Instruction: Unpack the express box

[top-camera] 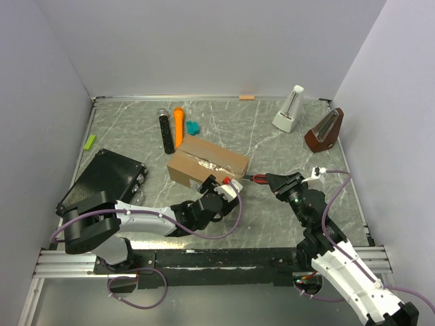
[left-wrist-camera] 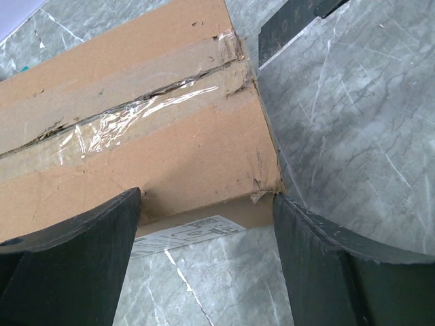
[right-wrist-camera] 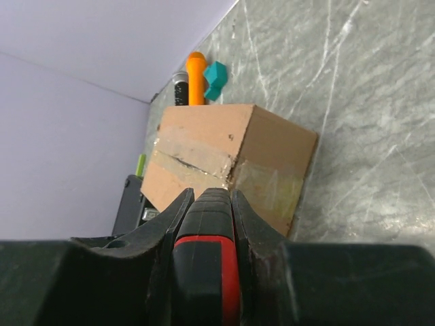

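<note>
A taped cardboard box lies in the table's middle; in the left wrist view its top fills the upper left. My left gripper is at the box's near right corner, fingers open on either side of its near edge. My right gripper is shut on the red-and-black handle of a box cutter. The cutter's blade points at the box's right end, close to the tape seam; whether it touches is unclear.
Black case at left, dark microphone, orange microphone, teal object, green block, white metronome and brown metronome at back. Bare table lies between box and metronomes.
</note>
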